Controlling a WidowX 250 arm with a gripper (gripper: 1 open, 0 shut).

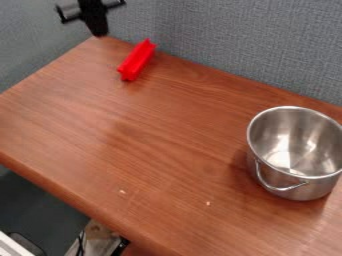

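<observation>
My gripper (94, 22) is raised at the top left of the camera view, above the back left corner of the table and partly out of frame; it looks shut, with nothing visible between its fingers. A red oblong object (136, 60) lies on the wooden table (147, 150) near the back wall, below and to the right of the gripper.
A steel pot (294, 150) with a wire handle stands at the right. The middle of the table is clear. Grey padded walls border the back and left; a dark gap and some cables lie past the front left edge.
</observation>
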